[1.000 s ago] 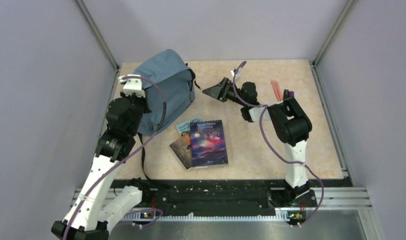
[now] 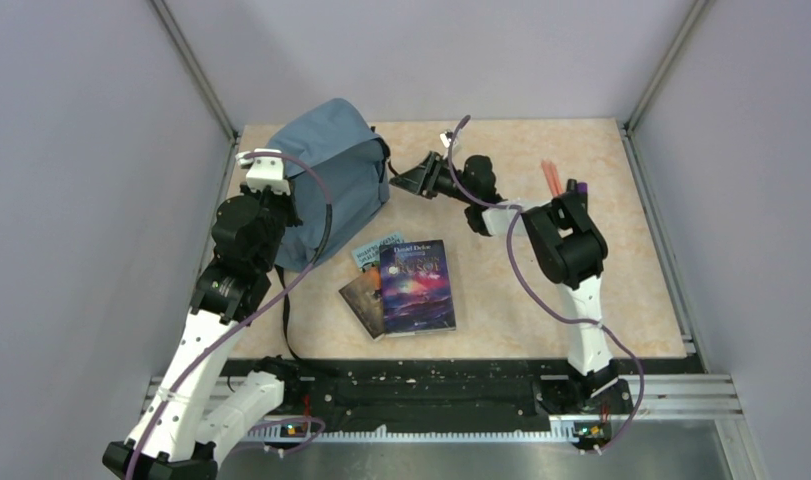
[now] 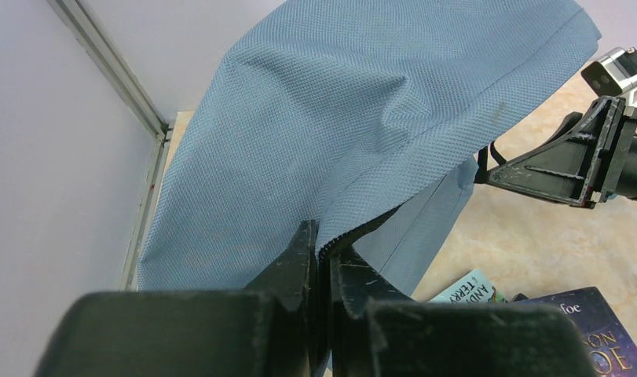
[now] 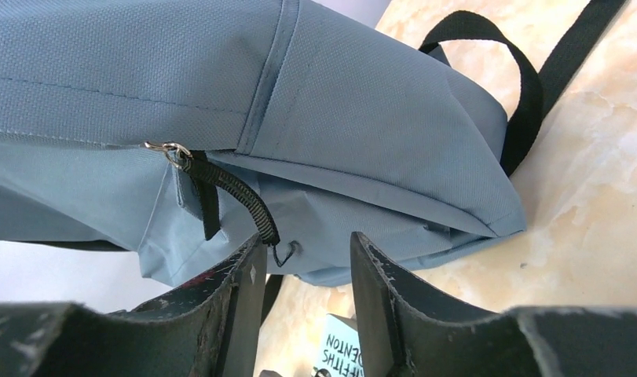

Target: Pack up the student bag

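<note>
The blue-grey bag (image 2: 326, 185) lies on the left of the table. My left gripper is shut on its fabric edge, holding it raised. A braided black zipper pull (image 4: 228, 182) hangs from a metal ring on the bag. My right gripper is part open beside the bag, with the pull's tip near its left finger. A large Daniel Defoe book (image 2: 416, 288) lies over a darker book (image 2: 360, 305) and a light-blue booklet (image 2: 371, 247) in front of the bag.
Pinkish pencils (image 2: 550, 178) and dark markers (image 2: 581, 187) lie at the back right, partly behind the right arm. A black strap (image 2: 286, 320) trails toward the front edge. The right front of the table is clear.
My right gripper has moved left, closer to the bag and its zipper pull. The left arm and the books have not moved.
</note>
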